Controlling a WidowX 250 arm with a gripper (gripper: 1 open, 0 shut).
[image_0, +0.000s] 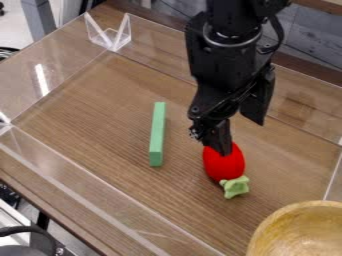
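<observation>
A black robot arm fills the upper middle, its gripper (210, 130) hanging low over the table (94, 190), just above a red rounded object (223, 164) with a light green leafy end (234, 187), like a toy strawberry or radish. The gripper partly covers the red object's top. A flat green bar (158, 134) lies to the left of the gripper. The gripper looks open, though its fingertips are dark and hard to make out.
A yellow bowl (294, 233) sits at the bottom right. A clear wire-like or plastic holder (110, 28) stands at the back left. Dark cables lie at the left edge. The table's left side is otherwise clear.
</observation>
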